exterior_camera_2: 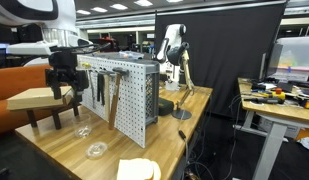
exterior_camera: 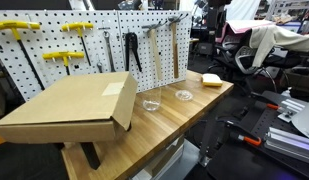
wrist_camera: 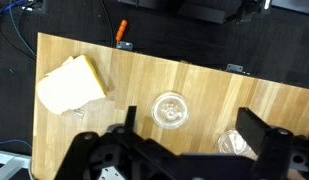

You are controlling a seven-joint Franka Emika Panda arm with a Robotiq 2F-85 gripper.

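A clear round dish [wrist_camera: 170, 110] lies flat on the wooden bench, and a clear cup [wrist_camera: 234, 143] stands beside it. Both also show in exterior view 1, the cup [exterior_camera: 151, 99] closer to the cardboard box and the dish [exterior_camera: 184, 95] farther along. A yellow-and-white block, perhaps a sponge [wrist_camera: 72, 87], rests near the bench's end. Above the bench, in the wrist view, my gripper is open wide, its dark fingers well apart with nothing between them. In exterior view 2 the gripper [exterior_camera_2: 64, 92] hangs clear of the bench.
A large cardboard box [exterior_camera: 72, 105] sits raised at the bench's left. A white pegboard [exterior_camera: 54, 42] with hanging tools, including a hammer [exterior_camera: 175, 50], stands along the back. Bare wood [wrist_camera: 129, 75] lies between the block and the dish.
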